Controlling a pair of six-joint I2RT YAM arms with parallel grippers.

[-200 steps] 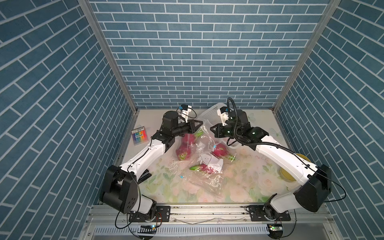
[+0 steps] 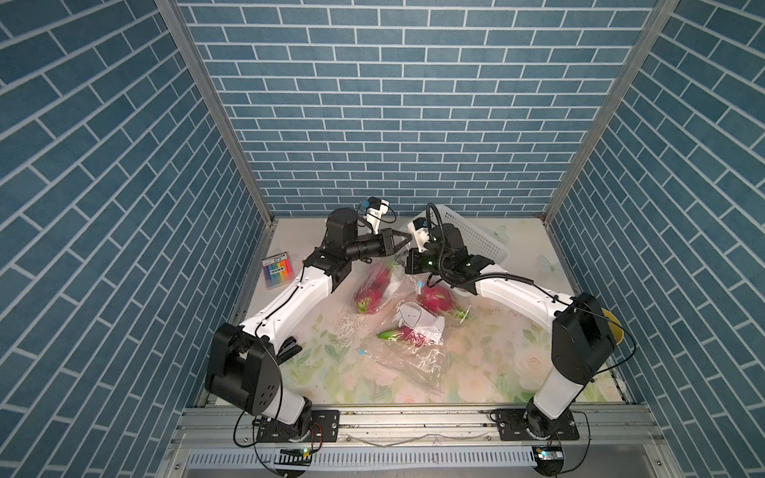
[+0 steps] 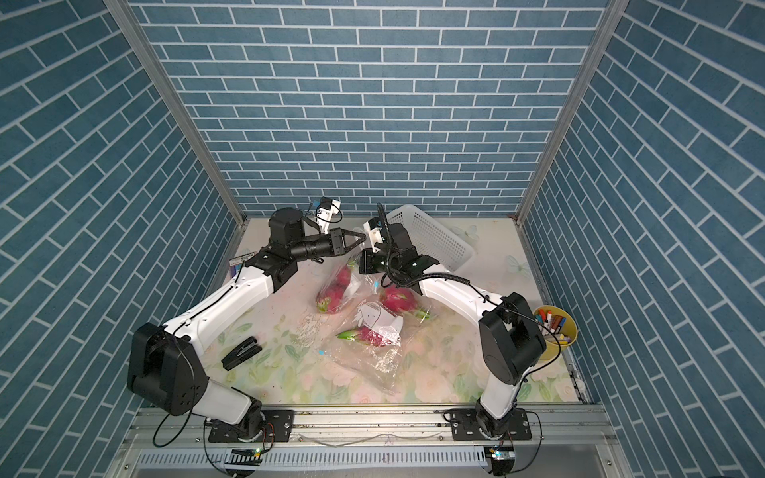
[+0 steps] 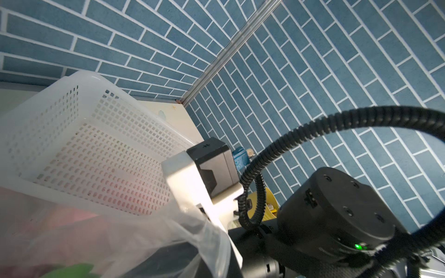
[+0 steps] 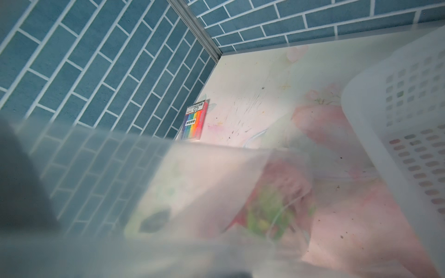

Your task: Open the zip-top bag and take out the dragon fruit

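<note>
My left gripper (image 2: 402, 240) is shut at the top of a clear zip bag (image 2: 380, 286), whose plastic shows between the two wrists. My right gripper (image 2: 409, 259) is shut beside it, close against the bag's top; whether it pinches the plastic is unclear. Inside the bag are two dragon fruits (image 3: 330, 299). A second bagged dragon fruit (image 2: 436, 298) lies to the right, and another bag (image 2: 402, 362) with fruit and a white card lies in front. In the right wrist view, blurred plastic hides the fingers.
A white perforated basket (image 3: 426, 235) stands behind the grippers. A marker box (image 2: 278, 270) and black stapler (image 3: 240, 352) are on the left; a yellow bucket (image 3: 558, 322) is at the right. The rear table corners are clear.
My right gripper has moved left to meet the left one. My left gripper has risen slightly, and the hanging bag has lifted and shifted.
</note>
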